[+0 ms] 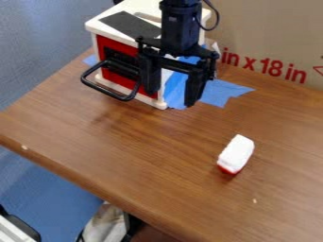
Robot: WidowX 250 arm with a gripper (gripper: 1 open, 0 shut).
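A white box [111, 28] with a red front and a black loop handle [93, 85] stands at the back of the wooden table on blue tape. My black gripper [176, 77] hangs in front of its right side, its two fingers apart. A small white block [236, 152] with a red base lies on the table at the right.
A cardboard box [271, 38] with red lettering stands at the back right. The middle and front of the wooden table [139, 170] are clear. The table's edge runs diagonally along the lower left.
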